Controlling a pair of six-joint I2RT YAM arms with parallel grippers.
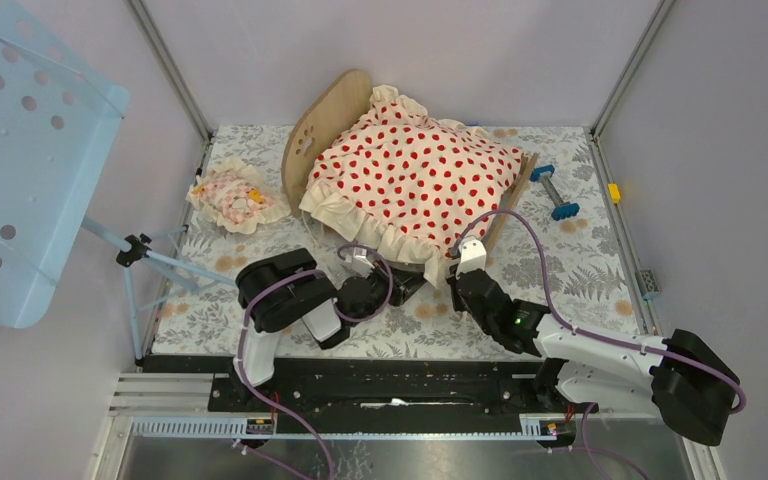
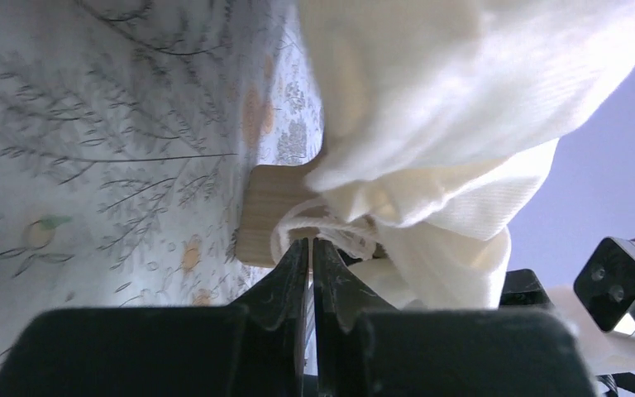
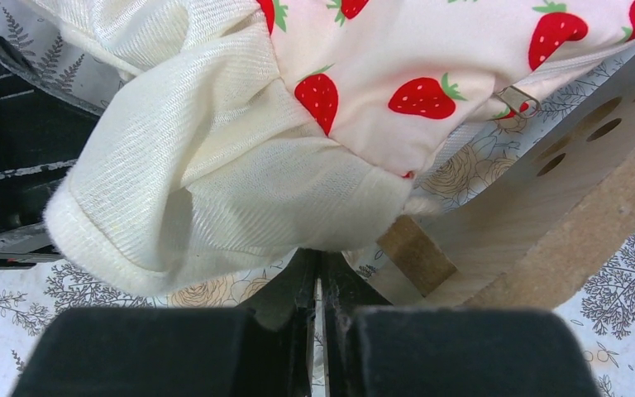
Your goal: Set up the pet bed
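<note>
A cushion with red strawberries and cream frill (image 1: 415, 175) rests on a wooden bed with a rounded end board (image 1: 310, 125). Both grippers are at its front edge. My left gripper has its fingertips close together by a white cord (image 2: 293, 219) near a wooden piece (image 2: 260, 198); whether it grips the cord is unclear. My right gripper has its fingertips close together just under the cream fabric (image 3: 240, 198); what lies between them is hidden. A zipper pull (image 3: 515, 99) shows on the cushion.
A small frilled pink cushion (image 1: 225, 190) lies at the left. A blue dumbbell-shaped bar (image 1: 550, 190) lies at the right. A light-blue perforated panel on a stand (image 1: 30, 150) fills the left edge. The front right floor is mostly clear.
</note>
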